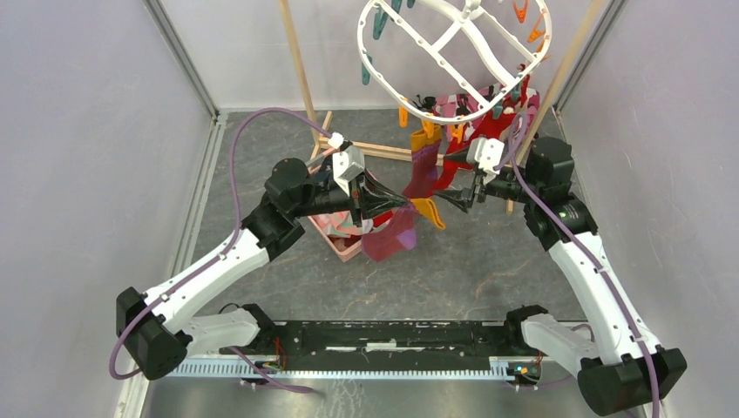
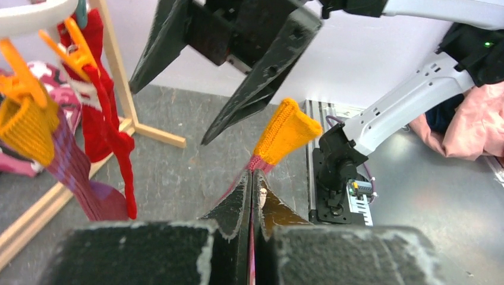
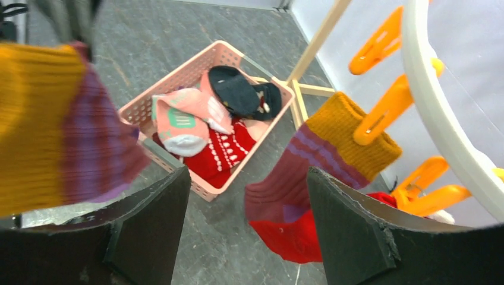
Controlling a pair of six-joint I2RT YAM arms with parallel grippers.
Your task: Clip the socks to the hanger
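My left gripper is shut on a maroon sock with a mustard cuff. The cuff pokes out beyond its fingertips, and the foot hangs below. Facing it from the right, my right gripper is open with nothing between its fingers; the held sock's cuff is close to its lower finger in the top view. A matching sock hangs from an orange clip on the white round hanger. Beside it, a red sock hangs from another orange clip.
A pink basket of several socks stands on the floor beneath my left gripper. Wooden stand posts rise on both sides of the hanger. Teal clips hang at its left rim. Grey floor is clear in front.
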